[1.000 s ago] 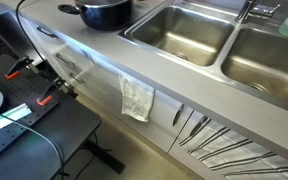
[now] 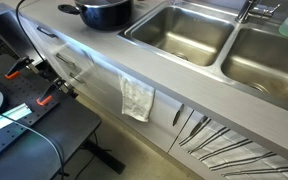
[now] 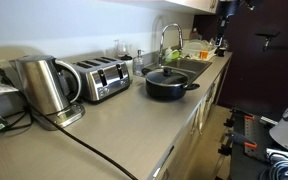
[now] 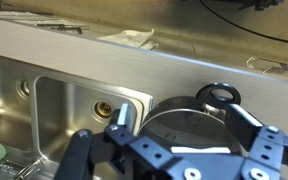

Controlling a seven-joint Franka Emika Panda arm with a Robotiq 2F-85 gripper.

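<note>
My gripper stands open in the wrist view, with nothing held between its fingers. Beneath it in that view is a dark pot, whose loop handle shows between the two fingers; the gripper body hides part of the pot. In exterior view 2 the black pot sits on the counter, covered by a lid. Only part of the pot shows at the top of exterior view 1, where the gripper is out of sight.
A double steel sink adjoins the pot. A toaster and a kettle line the wall. A white towel and a striped towel hang from the cabinet fronts. Bare counter lies in front of the toaster.
</note>
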